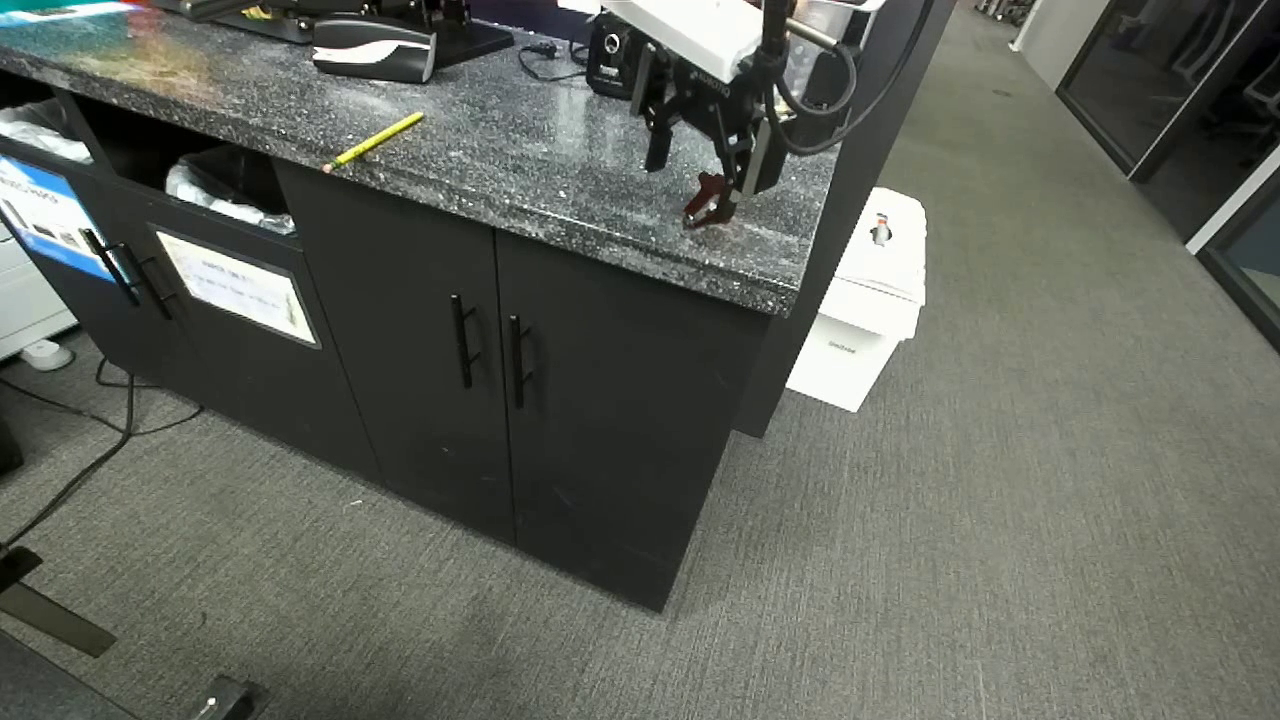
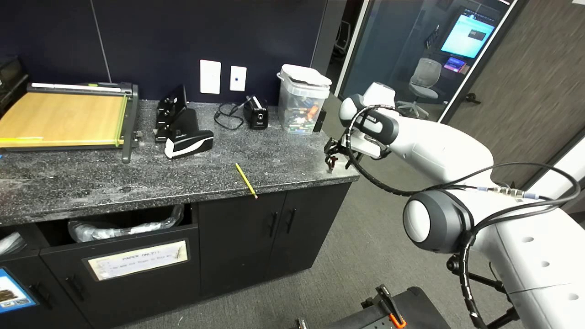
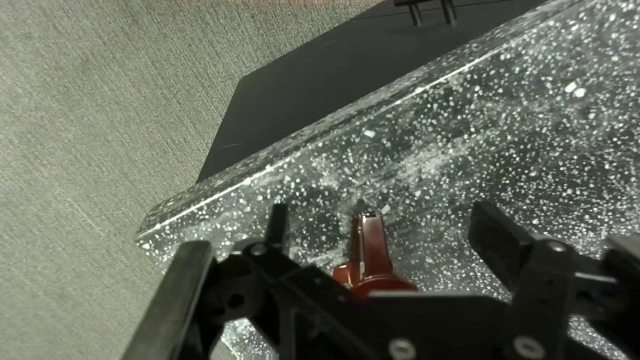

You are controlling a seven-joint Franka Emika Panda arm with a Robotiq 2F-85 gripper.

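A dark red staple-remover-like tool rests near the front right corner of the speckled counter. Over it my gripper is low and open, its two black fingers spread. In the wrist view the red tool shows between the spread fingers, nearer the left one, its lower part hidden by the gripper body. Nothing is clasped. From the second exterior view, the tool appears small beside the gripper, at the counter's right end.
A yellow pencil lies at the counter's front edge. Toward the back stand a stapler, a black pencil sharpener and a clear lidded tub. The counter's middle is mostly free; its front and right edges drop off close to the red tool.
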